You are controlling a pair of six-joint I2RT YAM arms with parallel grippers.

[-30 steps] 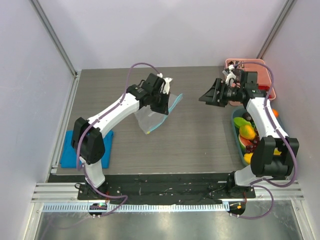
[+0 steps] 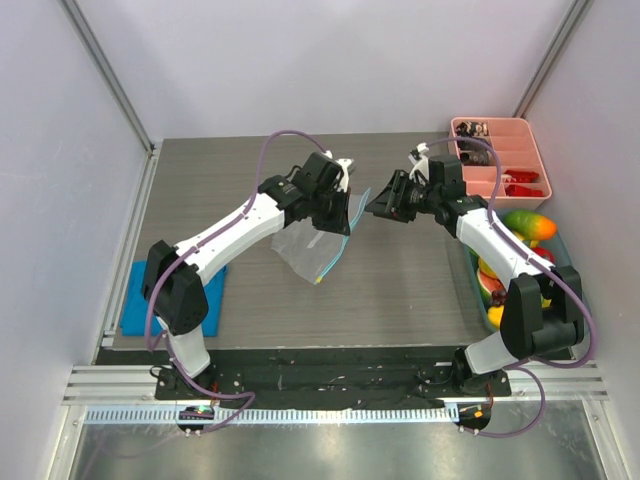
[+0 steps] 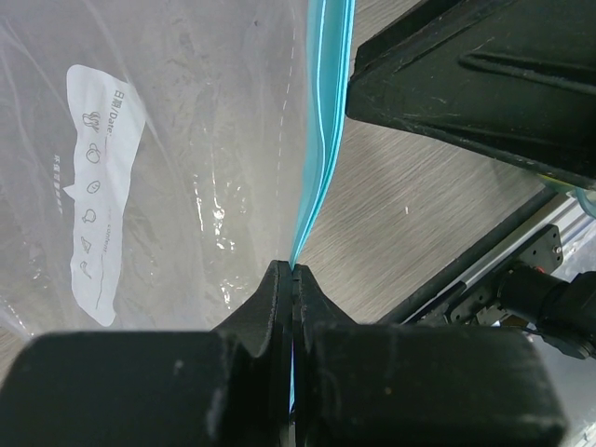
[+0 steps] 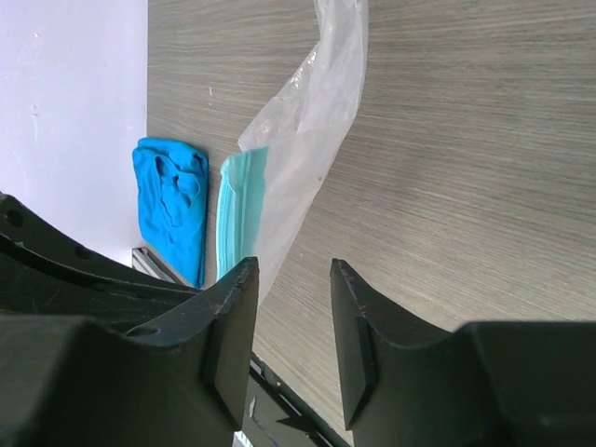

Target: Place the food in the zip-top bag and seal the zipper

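Note:
A clear zip bag (image 2: 305, 250) with a blue zipper strip (image 3: 321, 121) and printed white label (image 3: 102, 186) hangs from my left gripper, which is shut on the zipper edge. My right gripper stands part open just beside the strip's upper end in the top view, with nothing seen between its fingers. In the right wrist view the bag's zipper end (image 4: 242, 186) lies beyond the fingers.
A teal bin of toy fruit and vegetables (image 2: 470, 280) is at the right, with a pink divided tray (image 2: 525, 150) behind it. A folded blue cloth (image 2: 135, 300) lies at the left. The table's centre front is clear.
My right gripper has moved left from just left of the bins to beside the bag. My left gripper has shifted slightly right with the bag.

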